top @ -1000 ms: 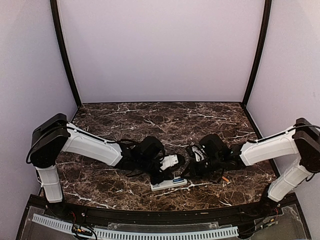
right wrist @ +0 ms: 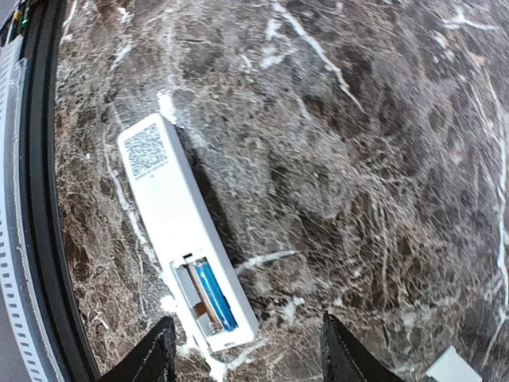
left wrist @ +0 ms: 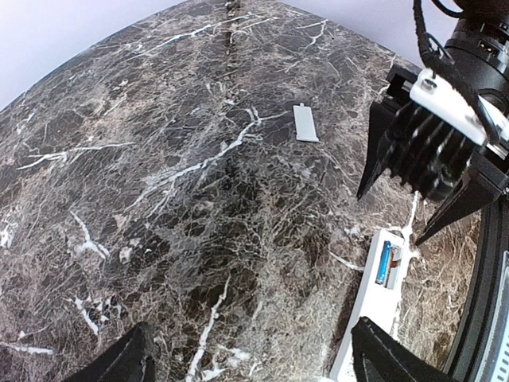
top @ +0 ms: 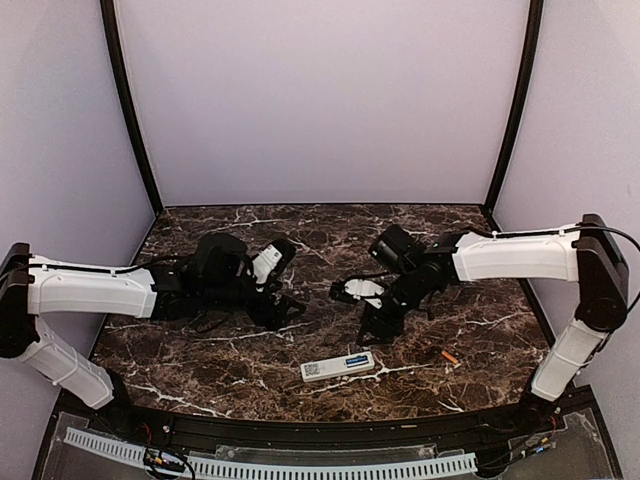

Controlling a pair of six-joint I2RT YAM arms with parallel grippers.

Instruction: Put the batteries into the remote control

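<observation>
The white remote control [right wrist: 191, 223] lies on the marble table with its battery compartment facing up. One blue battery [right wrist: 213, 290] rests lengthwise in one slot of the compartment; the neighbouring slot holds no battery. An orange battery [top: 451, 357] lies loose on the table to the right of the remote. My left gripper is open and empty, above the table up and left of the remote in the top view. Open and empty too, my right gripper hangs over the table near the remote's compartment end, apart from it.
A small white cover plate [left wrist: 305, 123] lies flat on the table, beyond the remote. Along the table's front edge runs a dark rail with a pale slotted strip [top: 330, 468]. The back of the marble surface [top: 330, 222] is clear.
Both grippers were shut at the remote a second ago. Since then they have moved away, the left one back and left. The remote and the blue battery in it stay put.
</observation>
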